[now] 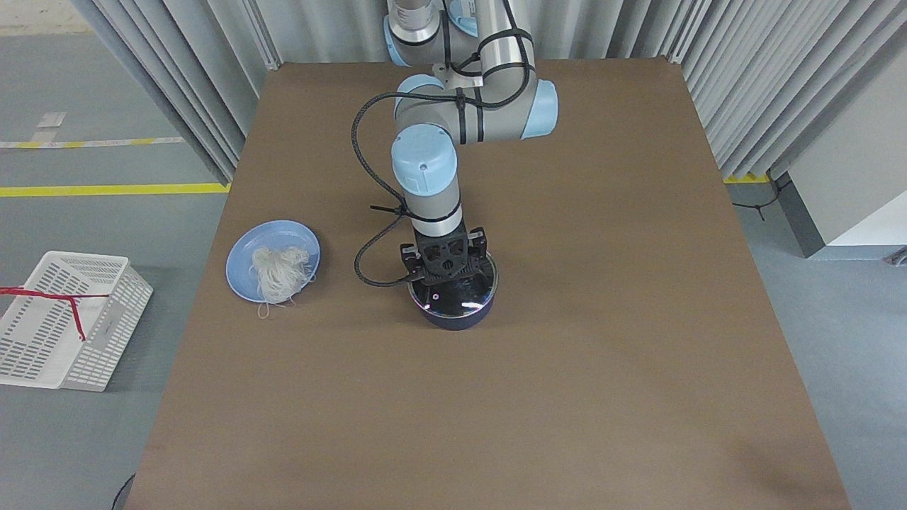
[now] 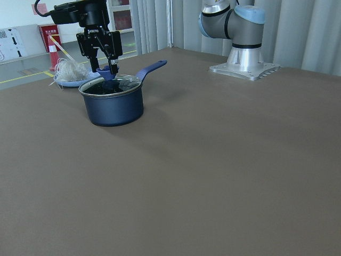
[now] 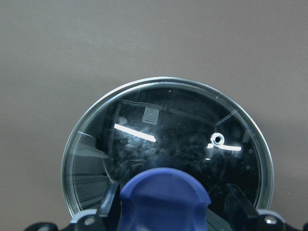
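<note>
A dark blue pot [image 2: 114, 111] with a long blue handle [image 2: 154, 68] stands on the brown table, covered by a glass lid [image 3: 163, 120] with a blue knob [image 3: 163, 202]. My gripper [image 2: 104, 66] is down at the lid, its fingers either side of the knob in the wrist view. Whether they are closed on it or only around it I cannot tell. In the front view the gripper hides much of the lid and the handle.
A light blue plate [image 1: 242, 246] with white stringy material [image 1: 280, 272] lies to the left of the pot. A white basket [image 1: 110, 331] is on the floor beside the table. The table [image 1: 595, 365] is clear at the front and right.
</note>
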